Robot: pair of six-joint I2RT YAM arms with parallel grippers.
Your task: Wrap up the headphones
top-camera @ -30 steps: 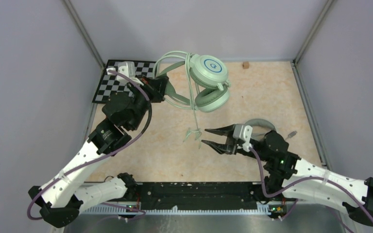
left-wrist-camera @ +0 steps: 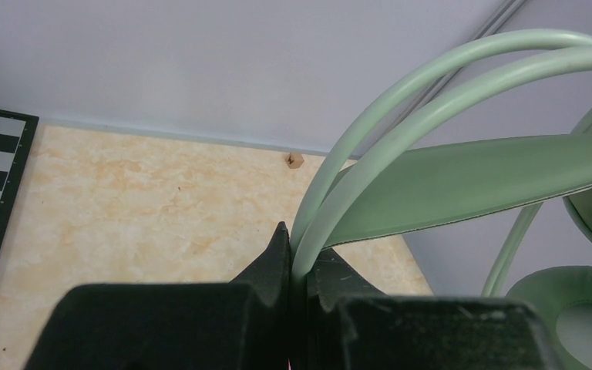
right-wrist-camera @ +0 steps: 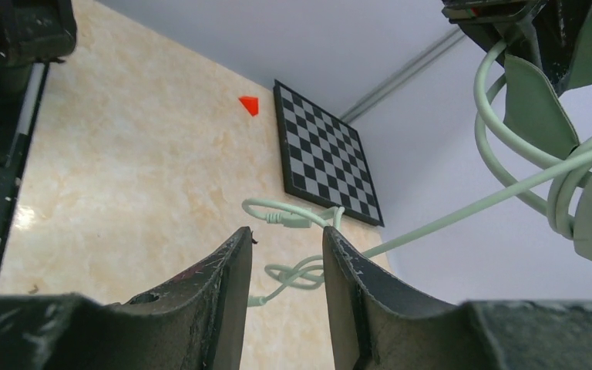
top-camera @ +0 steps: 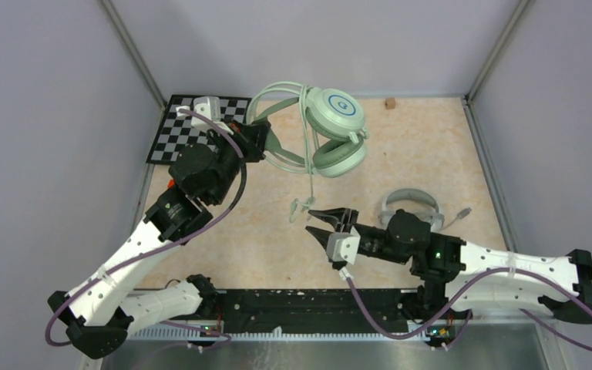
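Observation:
Mint-green headphones (top-camera: pixel 338 116) hang in the air from my left gripper (top-camera: pixel 259 132), which is shut on their headband (left-wrist-camera: pixel 401 131), with both ear cups to its right. The cable (right-wrist-camera: pixel 470 210) is looped round the headband and hangs down, its end bunched in loose loops (top-camera: pixel 301 206) below the ear cups. My right gripper (top-camera: pixel 311 220) is part open just beside these dangling loops; in the right wrist view they appear between and beyond its fingertips. Whether they touch a finger I cannot tell.
A checkerboard (top-camera: pixel 177 131) lies at the back left, with a small red piece (right-wrist-camera: pixel 249 104) near it. A small wooden block (top-camera: pixel 390 103) sits at the back. Grey headphones (top-camera: pixel 408 194) lie on the right of the table (top-camera: pixel 401 154), behind my right arm.
My right gripper has moved left and toward the dangling cable end, and its fingers look closer together. The headphones and left gripper have barely moved.

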